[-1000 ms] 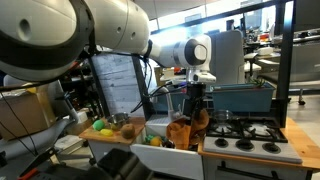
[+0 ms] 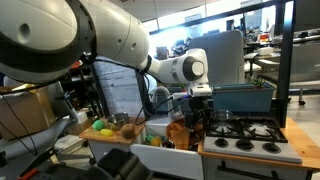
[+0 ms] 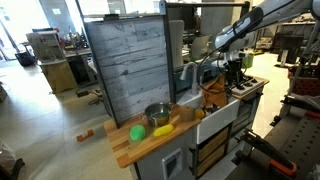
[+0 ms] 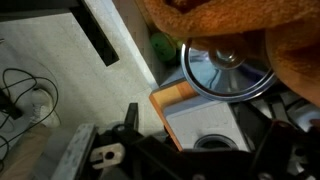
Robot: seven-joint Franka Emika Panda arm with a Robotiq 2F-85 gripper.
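Note:
An orange cloth [image 4: 225, 22] crosses the top and upper right of the wrist view. In exterior view 1 the orange cloth [image 2: 178, 133] hangs over the sink [image 2: 160, 158], close to the stove. My gripper [image 2: 198, 118] points down beside it, at the border between sink and stove. Dark fingers [image 4: 130, 128] stand wide apart low in the wrist view, the gripper open. No object shows held between them. A round, shiny metal-rimmed item [image 4: 228, 78], perhaps a bowl or lid, lies partly under the cloth.
To the right is the stove [image 2: 250, 148] with black grates and front knobs. A blue-green box [image 2: 240, 98] stands behind it. On the left counter are a metal pot [image 3: 158, 116] and a green item [image 3: 137, 132]. Several small items lie by the sink.
My gripper has come down and its wrist has turned, toward the cloth beside the stove. More of the cloth's right part is now covered by the gripper in exterior view 1.

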